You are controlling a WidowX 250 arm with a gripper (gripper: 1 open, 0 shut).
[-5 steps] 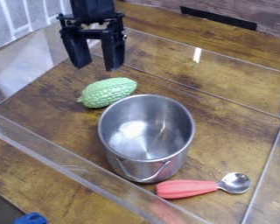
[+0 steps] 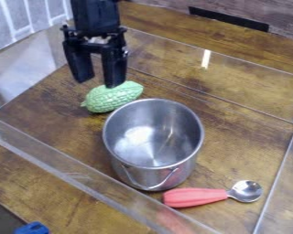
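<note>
My black gripper [image 2: 98, 66] hangs open at the upper left, just above a light green bumpy vegetable [image 2: 113, 96], perhaps a bitter gourd, that lies on the wooden floor of a clear-walled bin. A steel pot [image 2: 153, 161] stands at the centre, in front of and to the right of the vegetable, empty inside. A spoon with a pink handle [image 2: 193, 196] and a metal bowl lies at the lower right, beside the pot.
Clear plastic walls [image 2: 76, 180] surround the area. A blue object [image 2: 30, 228] sits outside at the bottom left. The right and back of the wooden floor are mostly clear.
My gripper has come down a little toward the green vegetable. The vegetable, pot and spoon have not moved.
</note>
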